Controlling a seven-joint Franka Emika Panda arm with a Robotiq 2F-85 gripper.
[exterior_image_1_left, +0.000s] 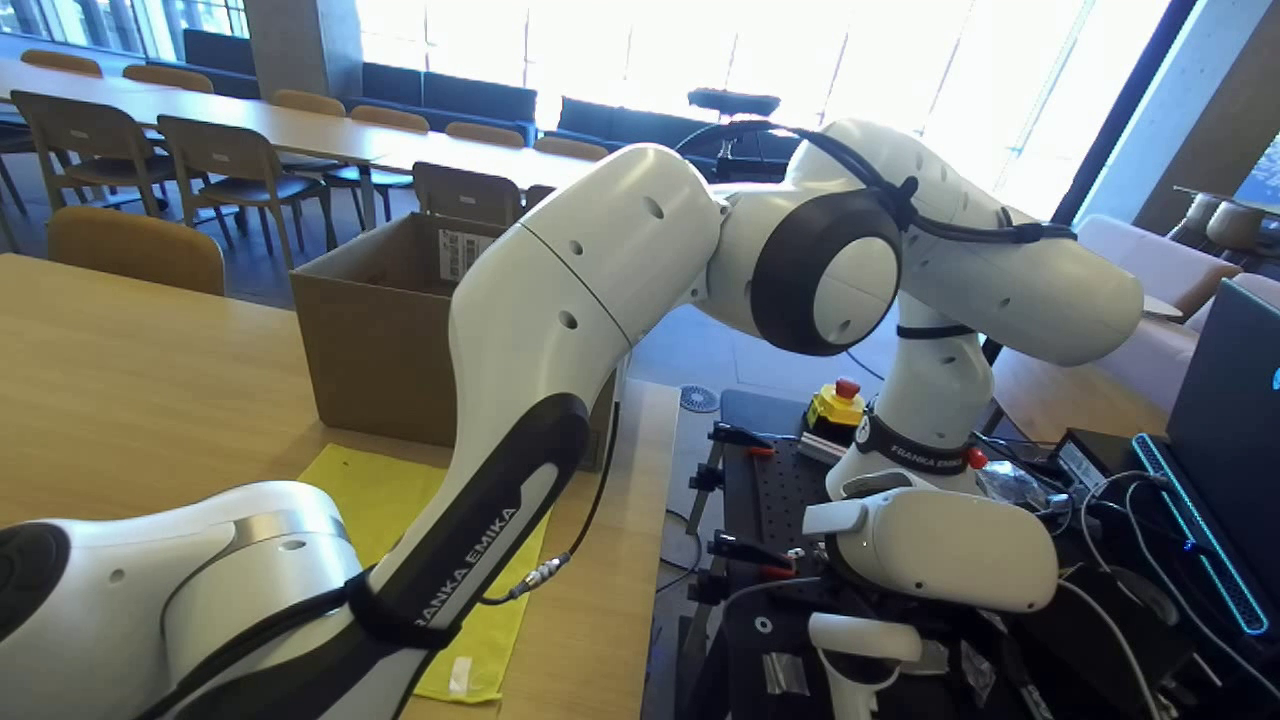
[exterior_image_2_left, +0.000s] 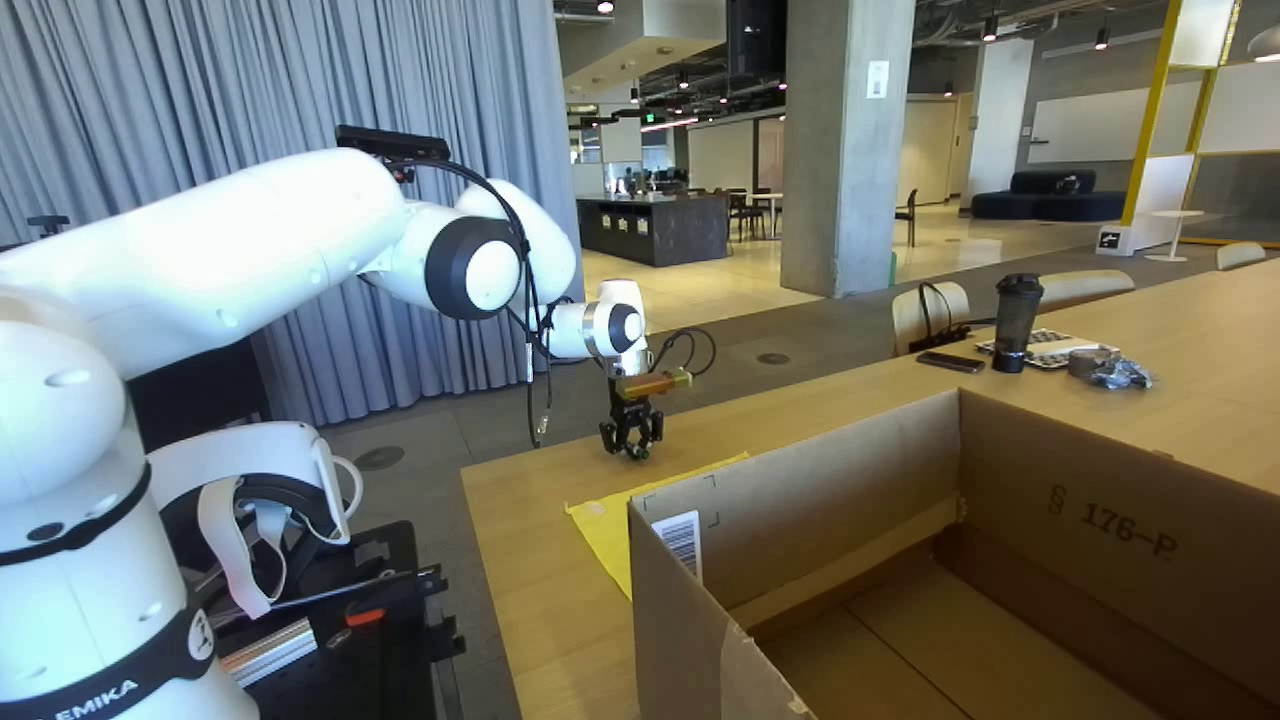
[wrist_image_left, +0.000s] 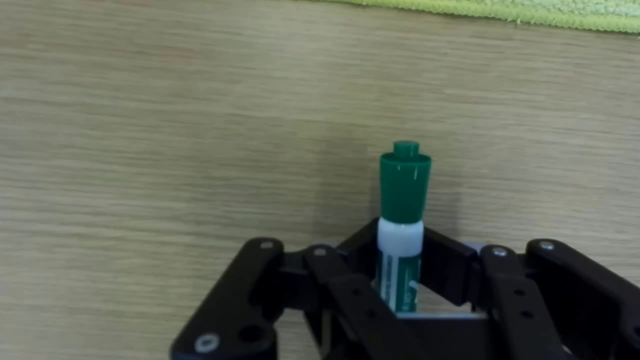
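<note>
A green marker with a white band (wrist_image_left: 400, 239) is pinched between the two black finger pads in the wrist view. Its green cap end points toward the top of that picture, and its lower part is hidden by the fingers. My gripper is shut on it. In exterior view 2 the gripper (exterior_image_2_left: 632, 451) points down at the far end of the wooden table, beyond the yellow cloth (exterior_image_2_left: 606, 528); a speck of green shows at its fingertips. Exterior view 1 does not show the gripper.
A large open cardboard box (exterior_image_2_left: 792, 510) stands on the table beside the cloth, its visible floor empty. Farther along are a dark tumbler (exterior_image_2_left: 1017, 318), a phone (exterior_image_2_left: 950, 361), a flat pack and a crumpled wrapper. Bare tabletop (wrist_image_left: 180, 150) surrounds the marker.
</note>
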